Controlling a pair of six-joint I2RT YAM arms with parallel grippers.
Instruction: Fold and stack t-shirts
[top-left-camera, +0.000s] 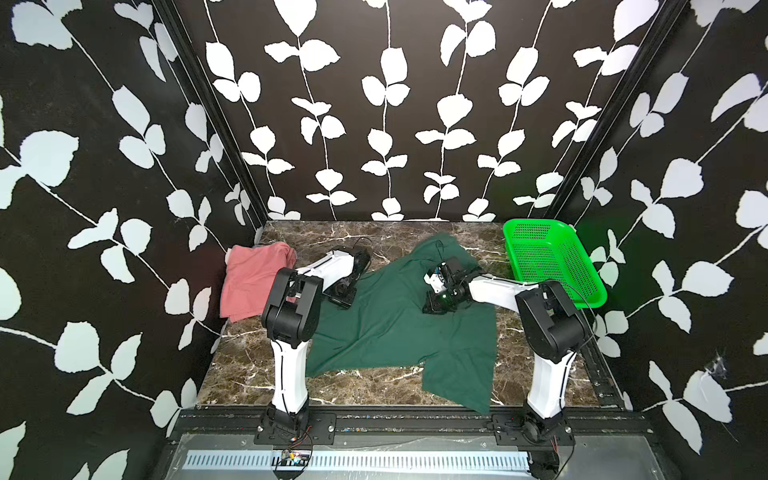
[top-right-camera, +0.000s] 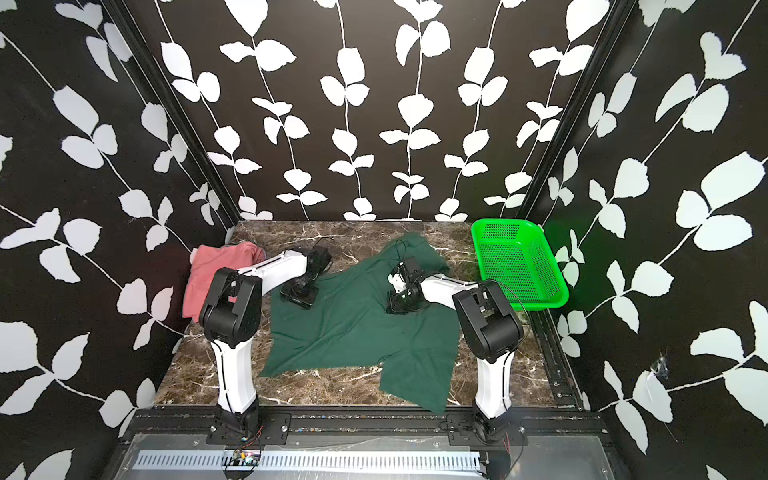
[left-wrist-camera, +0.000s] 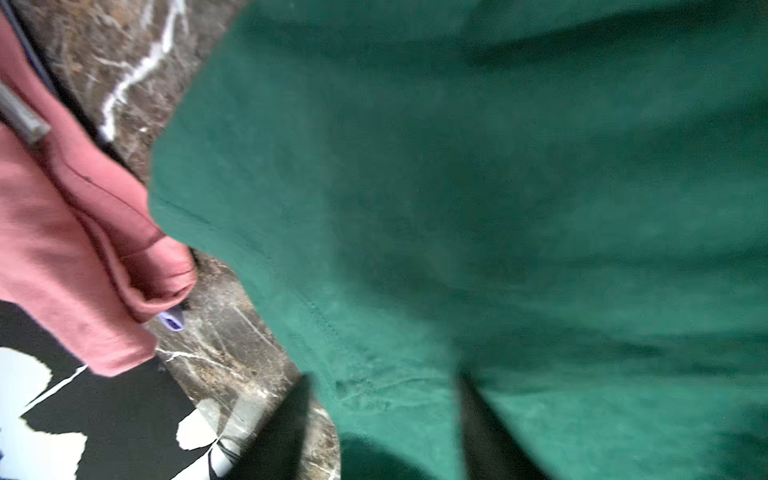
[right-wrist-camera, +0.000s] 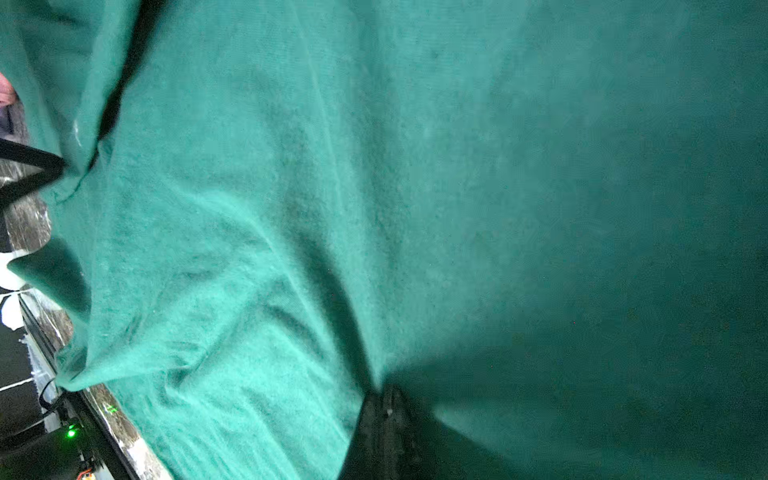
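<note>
The green t-shirt lies spread and wrinkled over the middle of the table, one part hanging toward the front edge. My left gripper is over its left end, fingers parted, with green cloth below them; I see nothing pinched there. On the shirt's middle, my right gripper has its fingers shut, and folds of green cloth run together at their tips. A pink t-shirt rests folded at the table's back left, beside the left arm.
At the back right stands a green basket, empty as far as I see. Bare marble table shows along the front and at the back left. Dark patterned walls close in the sides and back.
</note>
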